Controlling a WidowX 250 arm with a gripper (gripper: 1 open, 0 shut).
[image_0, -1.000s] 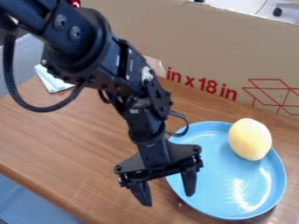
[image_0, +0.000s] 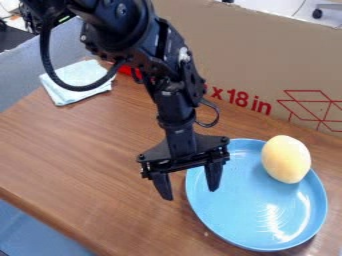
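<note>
My black gripper (image_0: 189, 183) is open, its two fingers pointing down over the left rim of a light blue plate (image_0: 257, 215), with nothing visible between them. A pale yellow, egg-shaped object (image_0: 286, 158) sits on the back right part of the plate, to the right of my gripper and apart from it.
A cardboard box (image_0: 267, 65) stands along the back. A light blue folded cloth (image_0: 74, 82) lies at the back left, with something red (image_0: 127, 70) partly hidden behind my arm. The wooden table (image_0: 80, 160) is clear on the left.
My arm has drawn back and the gripper has risen, from lower over the plate's left edge to a higher position. The plate and the yellow object have not moved.
</note>
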